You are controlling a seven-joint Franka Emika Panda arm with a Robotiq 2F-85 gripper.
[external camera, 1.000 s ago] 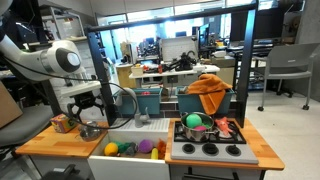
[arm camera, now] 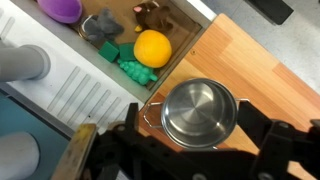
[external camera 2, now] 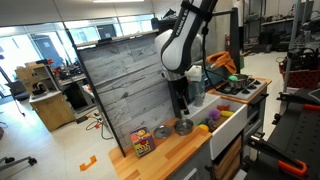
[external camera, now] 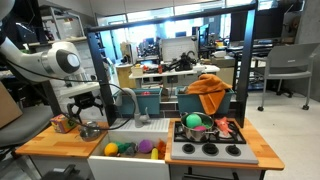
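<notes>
Below my gripper sits a shiny steel pot (arm camera: 200, 110) with two wire handles, on the wooden counter beside the sink. The pot seems empty inside. My fingers show dark at the bottom of the wrist view, spread apart with nothing between them. In the first exterior view the gripper (external camera: 88, 106) hangs above the pot (external camera: 90, 132). The second exterior view has the pot (external camera 2: 184, 127) on the counter, with a metal lid or pan (external camera 2: 164, 131) to its left.
The sink drawer (external camera: 112, 173) holds toy food, including an orange (arm camera: 153, 48) and a purple piece (arm camera: 62, 8). A stove (external camera: 212, 151) at right bears another pot with a green ball (external camera: 194, 120). A patterned box (external camera 2: 142, 143) stands on the left counter.
The arm and gripper stay almost in place over the pot. No object has visibly moved.
</notes>
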